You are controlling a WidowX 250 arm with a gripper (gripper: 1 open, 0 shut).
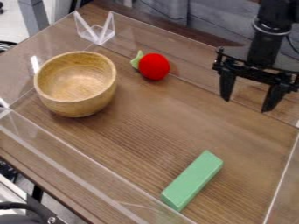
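My black gripper (249, 94) hangs over the right side of the wooden table, its fingers pointing down and spread apart, with nothing visible between them. To its left sits a red round object (153, 66) with a green stem or leaf. A tan bowl (75, 96) stands on the left. A green rectangular block (191, 179) lies near the front, below and left of the gripper.
A clear, wire-like container (91, 28) is at the back left. The table (140, 131) is bare in the middle. Its edge runs along the left, and a grey couch stands behind.
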